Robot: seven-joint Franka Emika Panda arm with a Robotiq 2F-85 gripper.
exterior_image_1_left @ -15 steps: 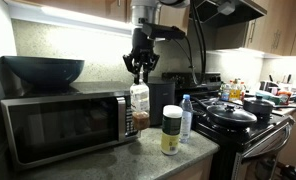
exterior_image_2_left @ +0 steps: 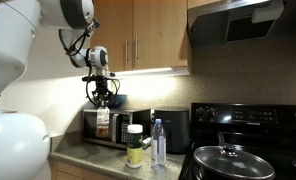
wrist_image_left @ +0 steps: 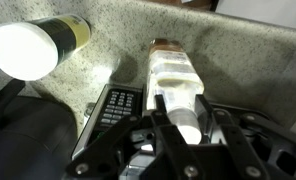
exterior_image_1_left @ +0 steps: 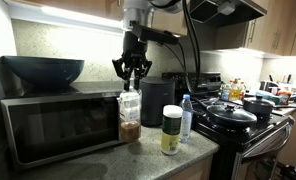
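A clear bottle with a pale label and brown contents at its base (exterior_image_1_left: 130,116) hangs upright below my gripper (exterior_image_1_left: 133,84), in front of the microwave's right side. My gripper is shut on the bottle's top. From the wrist view, the bottle (wrist_image_left: 174,70) runs away from the fingers, its white cap nearest and its brown end farthest. In exterior view 2 the bottle (exterior_image_2_left: 103,124) shows below the gripper (exterior_image_2_left: 105,100), before the microwave. Whether its base touches the counter I cannot tell.
The microwave (exterior_image_1_left: 63,129) stands close behind the bottle, a dark bowl (exterior_image_1_left: 45,71) on top. To the right are a white-lidded canister (exterior_image_1_left: 171,130), a water bottle (exterior_image_1_left: 186,118) and the stove with a lidded pan (exterior_image_1_left: 231,116). The counter (exterior_image_1_left: 128,162) is bare in front.
The gripper and bottle have come down and shifted left, toward the microwave. The bottle hangs straighter now. The canister and water bottle have not moved.
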